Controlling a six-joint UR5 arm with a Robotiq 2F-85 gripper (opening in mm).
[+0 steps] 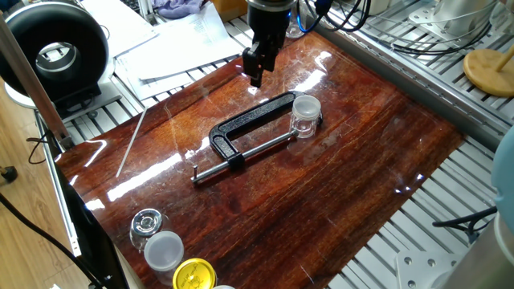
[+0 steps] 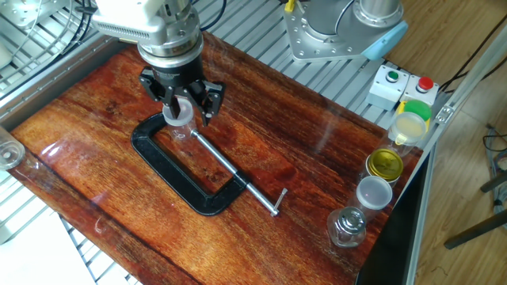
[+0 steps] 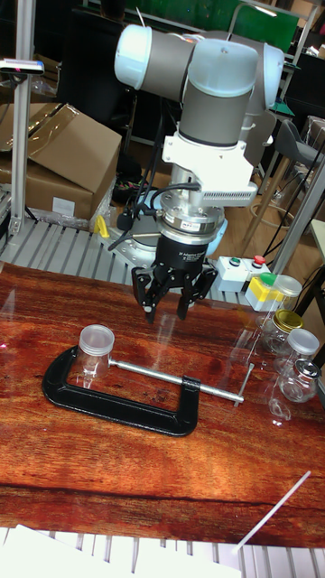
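Note:
A black C-clamp with a silver screw rod lies flat on the glossy brown board. At one end of the clamp, a clear jar with a whitish lid stands upright, held between the frame and the screw tip or beside them; which, I cannot tell. My black gripper hangs above the board, pointing down, its fingers spread with nothing visible between them. In the third exterior view the gripper shows well above the board, apart from both the clamp and the jar.
Several jars line one board edge, among them a gold-lidded jar, a white-lidded jar and a silver-topped jar. A thin white stick lies near another edge. Much of the board is bare.

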